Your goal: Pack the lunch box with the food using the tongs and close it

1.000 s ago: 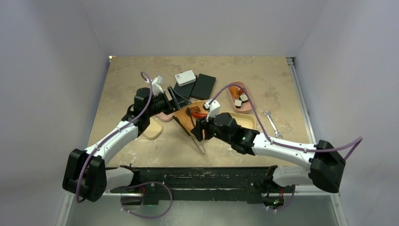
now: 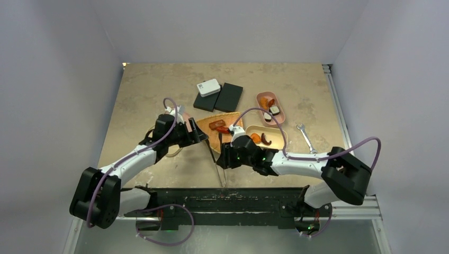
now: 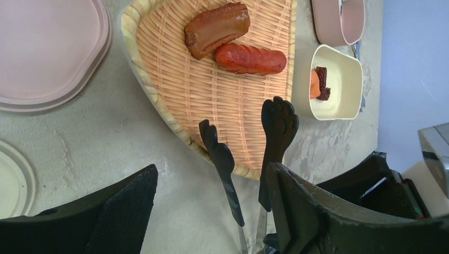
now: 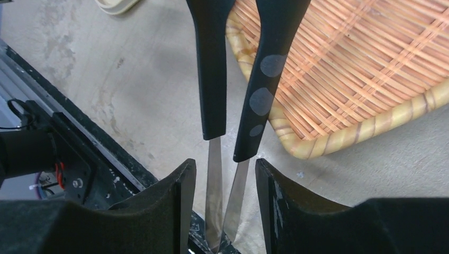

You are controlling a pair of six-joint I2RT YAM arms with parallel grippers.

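Observation:
Black-tipped tongs (image 2: 212,154) lie spread, their heads over the near part of the wicker basket (image 2: 205,127) and their joined metal end toward the table's front edge. Inside the basket are a brown meat piece (image 3: 218,29) and a red scored sausage (image 3: 251,59). My left gripper is open just left of the tongs, nothing held. Around the tongs' metal arms, my right gripper stands open, the fingers apart from them. A cream box (image 3: 335,87) holds an orange piece and a dark reddish-brown piece; the pink box (image 2: 270,108) holds several foods.
A pink lid (image 3: 47,47) and a cream lid (image 3: 11,180) lie left of the basket, mostly under my left arm from above. Black blocks (image 2: 230,97) with a white box (image 2: 208,87) stand behind. A wrench (image 2: 307,138) lies right.
The tongs have shifted toward the front edge and lie free, where my right gripper was at their arms. My left gripper has come down toward the front; the cream box's food is now uncovered.

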